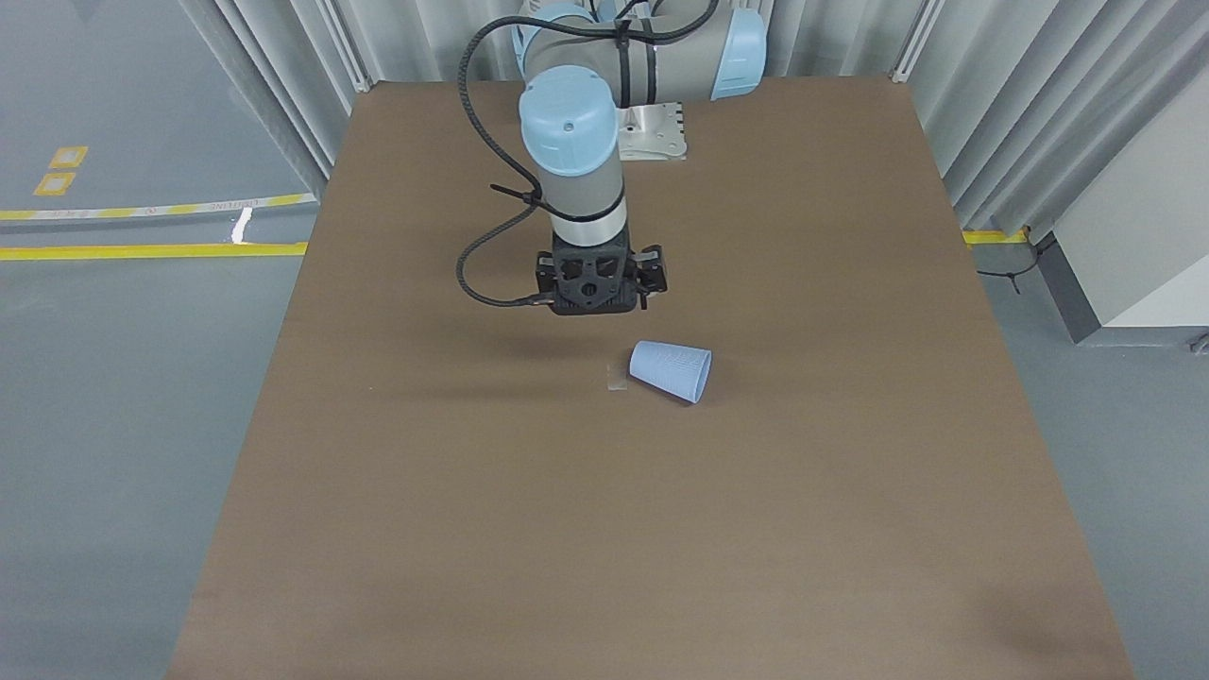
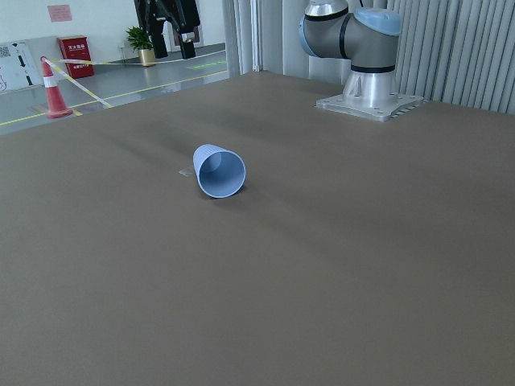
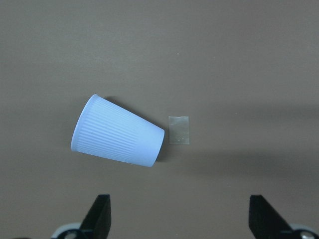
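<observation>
A light blue ribbed cup (image 1: 669, 368) lies on its side on the brown table (image 1: 453, 510), its mouth facing the camera in the left view (image 2: 211, 181). A small clear rectangle (image 3: 179, 130), perhaps tape, is beside the cup's base. My gripper hangs above the table, just behind the cup in the front view; in the wrist view its two fingers are wide apart at the bottom edge, with nothing between them. In the left view the gripper shows at the top, high over the surface.
The table is otherwise clear all round the cup. The arm's base plate (image 1: 652, 142) is bolted at the back edge, with pleated curtains behind. A white block (image 1: 1133, 204) stands on the floor off the table's right side.
</observation>
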